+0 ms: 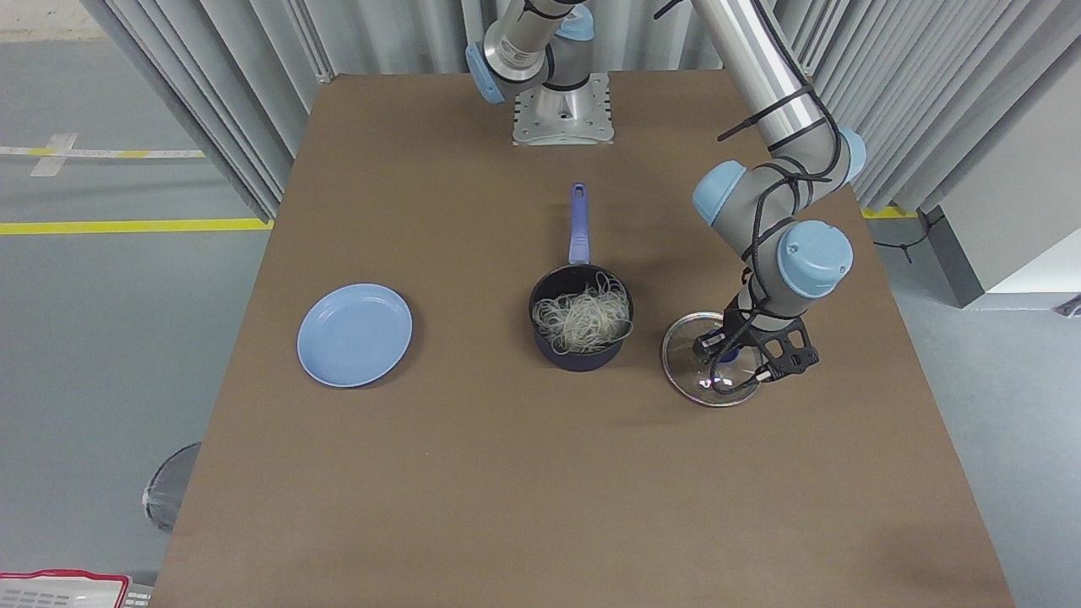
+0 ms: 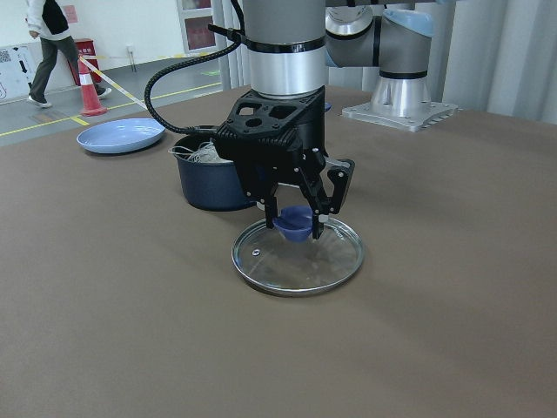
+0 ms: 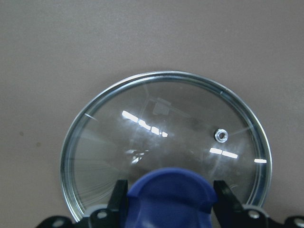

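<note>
A glass lid [image 1: 699,380] with a steel rim and blue knob [image 2: 294,223] lies on the table, right of a dark pot [image 1: 557,351] that has a blue handle [image 1: 579,218] and holds pale noodle-like strands [image 1: 583,319]. My gripper is down at the lid, a finger on either side of the knob. In the wrist view both fingertips appear against the knob's sides. The lid [image 3: 161,109] rests flat on the table.
A light blue plate [image 1: 354,334] sits left of the pot. The brown table [image 1: 567,486] is clear toward the front. The robot's base [image 1: 563,127] stands at the back.
</note>
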